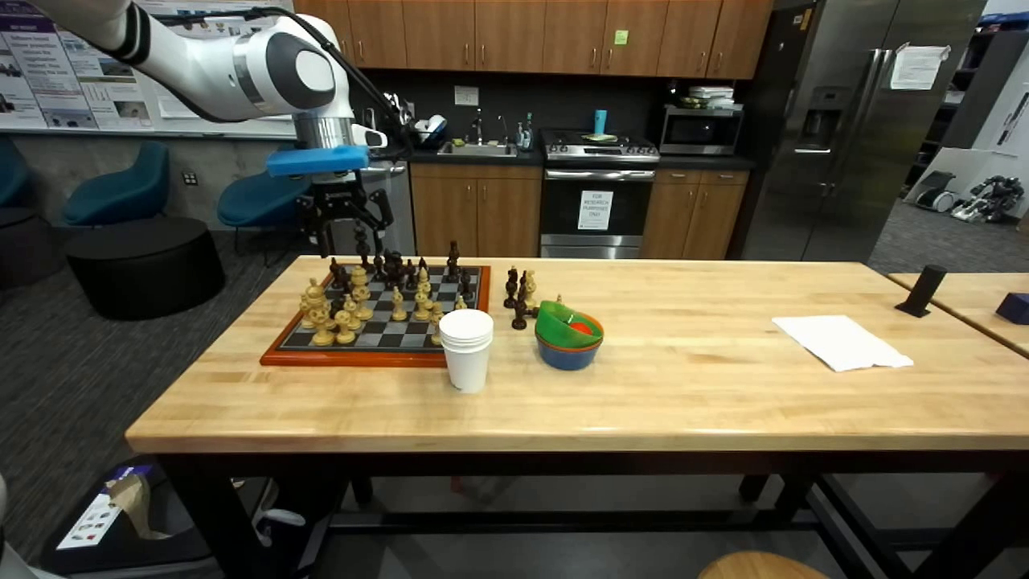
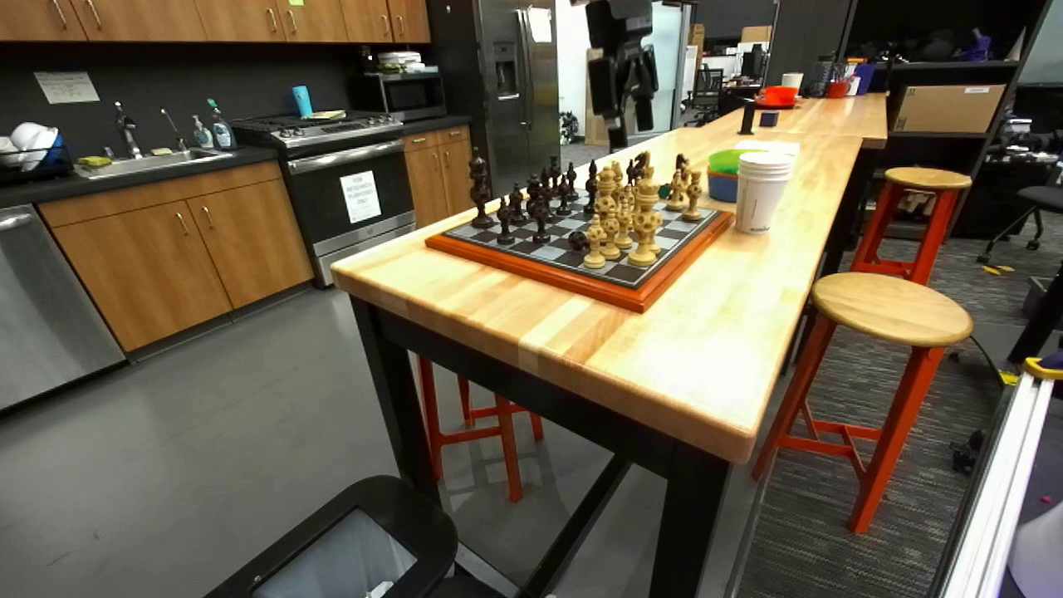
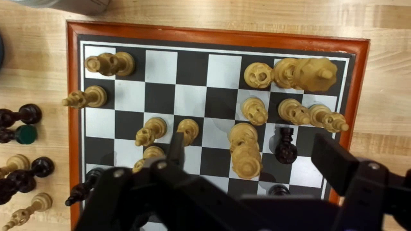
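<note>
The chessboard (image 1: 386, 358) with its red-brown wooden rim lies at the left end of the table, holding light and dark carved pieces. Over its back left part hangs my gripper, with its fingers wide apart and nothing gripped. Between and below the fingers in the wrist view, a tall light piece (image 3: 245, 152) stands on the board, and a dark piece (image 3: 285, 146) is close to the right finger. The gripper's body hides the near rows of the board. In exterior view 2 the gripper (image 2: 629, 124) is above the pieces.
Stacked white cups (image 1: 467, 352) stand at the board's front right corner. Beside them are nested bowls (image 1: 567, 355), and several loose pieces (image 1: 520, 315) stand off the board. A white sheet (image 1: 841, 342) lies far right; the table's middle is clear.
</note>
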